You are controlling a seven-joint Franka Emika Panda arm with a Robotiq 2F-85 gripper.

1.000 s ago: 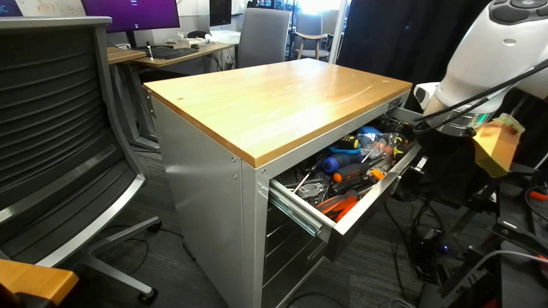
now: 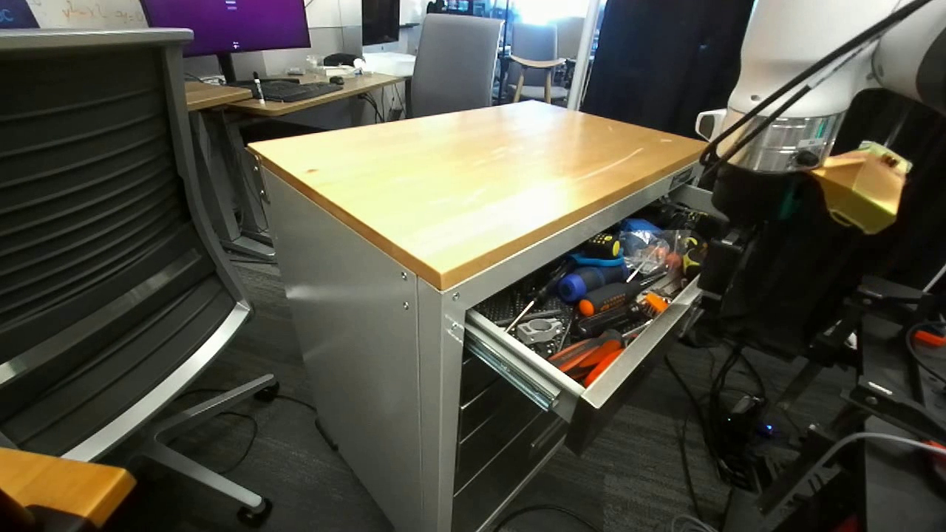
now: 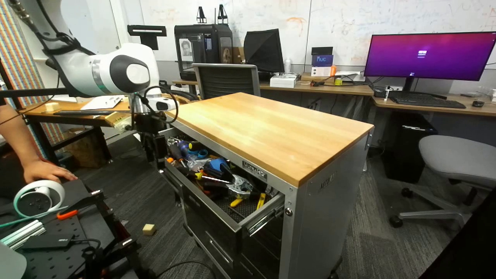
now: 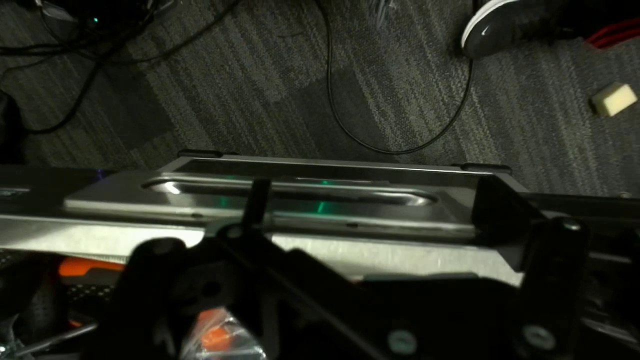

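The top drawer (image 2: 640, 341) of the metal cabinet stands pulled out, with tools inside. In the wrist view, its front edge (image 4: 384, 255) crosses the frame beneath my gripper. The fingers are open, one dark finger (image 4: 258, 201) toward the left and the other finger (image 4: 501, 207) toward the right, with part of the drawer front visible between them. Exterior view 2 has the dark gripper (image 3: 157, 151) pointing down at the far end of the drawer front. Whether the fingers touch the drawer cannot be made out.
The cabinet's wooden top (image 2: 479, 177) is bare. The drawer's own handle (image 4: 288, 191) shows beyond the edge. A person's arm (image 3: 21, 139) rests by a black cart (image 3: 69, 228). Cables (image 4: 336, 108) and a small yellow block (image 3: 148, 229) lie on the floor.
My wrist has risen and turned more upright, and the gripper now points down at the drawer front. The drawer stands very slightly farther out than before.
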